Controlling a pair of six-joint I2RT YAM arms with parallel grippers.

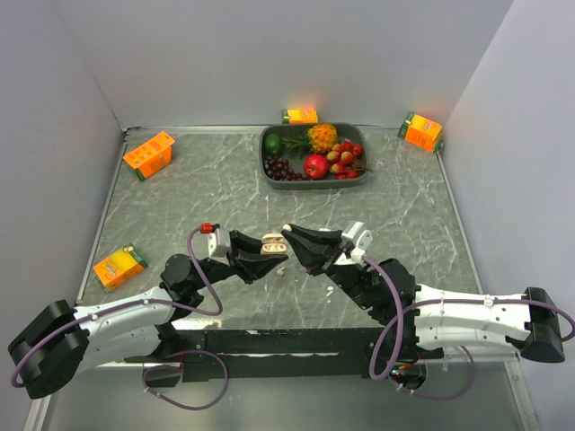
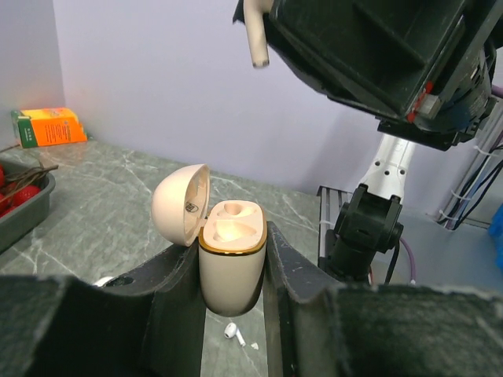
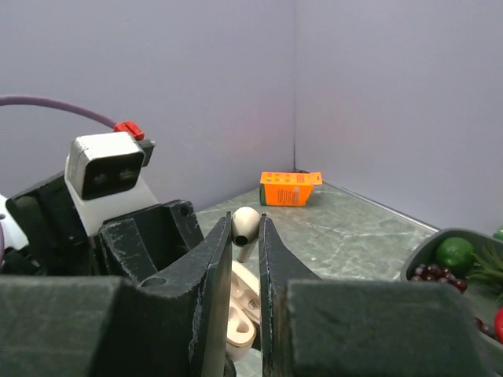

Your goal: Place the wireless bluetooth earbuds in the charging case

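Note:
My left gripper is shut on the cream charging case point(image 2: 232, 267), held upright with its lid point(image 2: 173, 206) swung open and two slots showing on top. My right gripper is shut on a cream earbud point(image 3: 245, 222), stem downward. In the left wrist view that earbud point(image 2: 257, 35) hangs above and slightly right of the case. From the top, the two grippers face each other at mid table, case and earbud close together.
A grey tray of fruit point(image 1: 310, 183) stands at the back middle. Orange boxes point(image 1: 148, 157) lie round the edges. Small white pieces point(image 2: 230, 331) lie on the marble table below the grippers; the middle of the table is otherwise largely clear.

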